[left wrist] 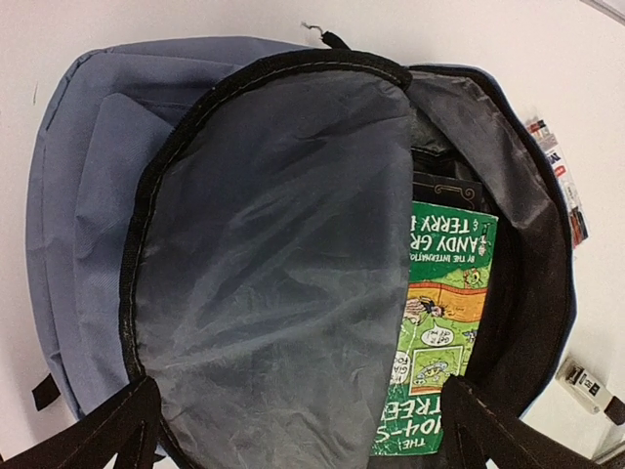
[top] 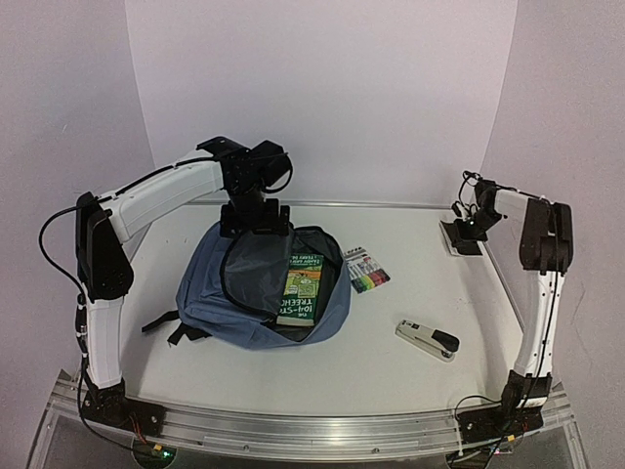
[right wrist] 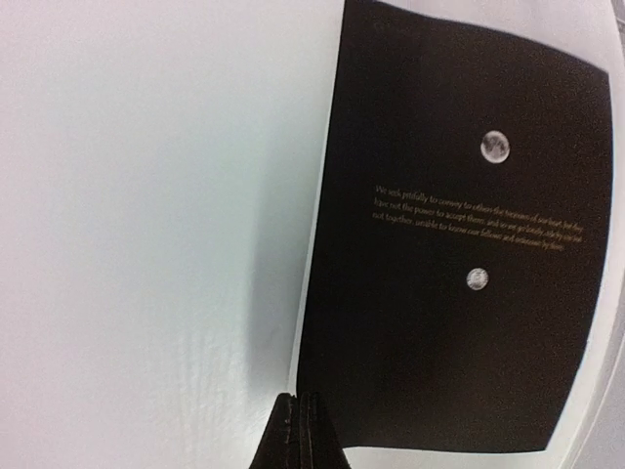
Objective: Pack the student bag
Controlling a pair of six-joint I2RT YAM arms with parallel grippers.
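Observation:
The blue-grey bag (top: 210,303) lies on its back, unzipped, its dark front flap (left wrist: 273,264) partly over the mouth. Inside it, a green comic book (left wrist: 437,332) lies over a dark item. Above the bag hangs my left gripper, open and empty. At the far right, a black booklet (right wrist: 449,244) with small gold print and two round white pictures lies on the table. My right gripper is at its near left corner, fingers together; whether the edge is pinched between them does not show. A pack of coloured pens (top: 366,271) and a stapler (top: 428,341) lie to the bag's right.
White walls (top: 322,107) enclose the table (top: 410,381) at the back and sides. A metal rail (top: 293,430) runs along the front. Between the stapler and the booklet the tabletop is clear. Black straps (top: 186,335) stick out on the bag's left.

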